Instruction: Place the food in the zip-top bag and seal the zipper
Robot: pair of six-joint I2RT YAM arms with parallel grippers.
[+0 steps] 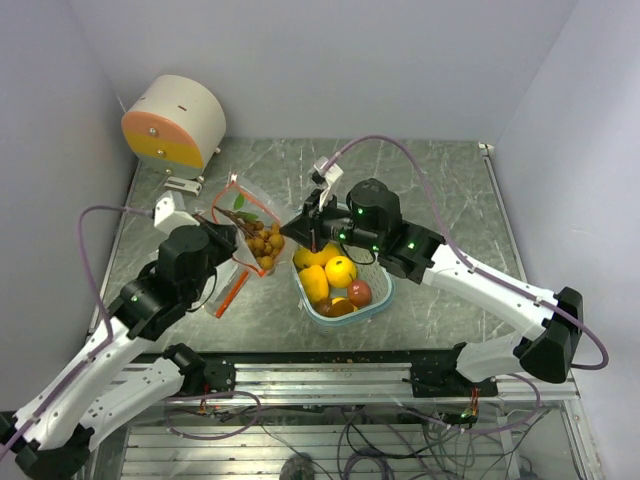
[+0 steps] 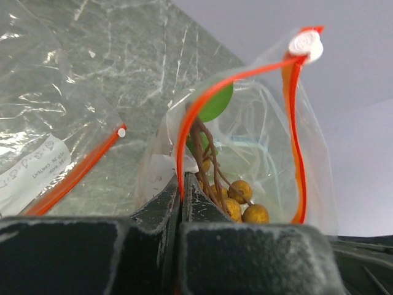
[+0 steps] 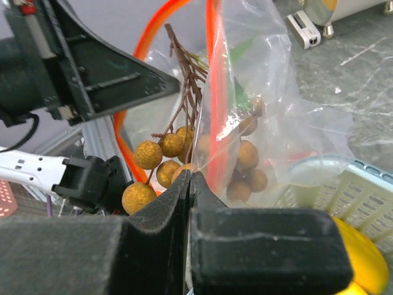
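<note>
A clear zip bag (image 3: 279, 123) with an orange zipper stands open, holding a branch of brown longans (image 1: 265, 245) with green leaves (image 2: 215, 104). My left gripper is shut on the bag's edge at the orange zipper. My right gripper is shut beside the bag and longans, right of the left gripper in the top view; nothing clearly shows between its fingers. A blue basket (image 1: 375, 295) holds mangoes (image 1: 314, 284), a yellow fruit (image 1: 341, 271) and a red fruit (image 1: 359, 293).
A second clear bag (image 2: 37, 104) with an orange zipper lies flat on the grey counter. A cream and yellow box (image 1: 172, 120) stands at the back left. The counter's right side is clear.
</note>
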